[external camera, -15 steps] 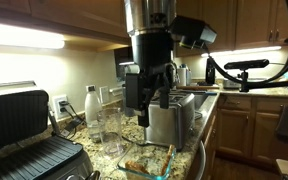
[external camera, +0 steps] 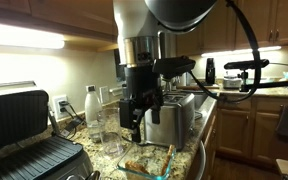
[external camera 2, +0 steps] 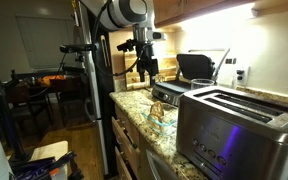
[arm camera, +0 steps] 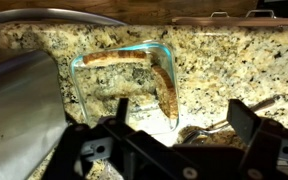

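My gripper is open above the counter, with nothing between its fingers. Below it in the wrist view lies a clear glass dish (arm camera: 124,92) with a bluish rim. Inside the dish are two brown sausage-like pieces: one piece (arm camera: 116,57) along the far side, the other piece (arm camera: 165,92) along the right side. A metal utensil (arm camera: 216,127) rests on the counter to the right of the dish, partly hidden by a finger. In exterior view 1 the gripper (external camera: 148,117) hangs over the glass dish (external camera: 156,174), clear of it.
A silver toaster (external camera: 172,122) stands close to the dish. An open black grill (external camera: 22,130) is at the left of exterior view 1, with a white bottle (external camera: 92,104) and a clear pitcher (external camera: 112,138) near the wall. Bare granite counter (arm camera: 209,70) shows right of the dish.
In exterior view 1 the arm has shifted a little, the gripper ending slightly lower and to the left in the image. The dish and its contents look unmoved.
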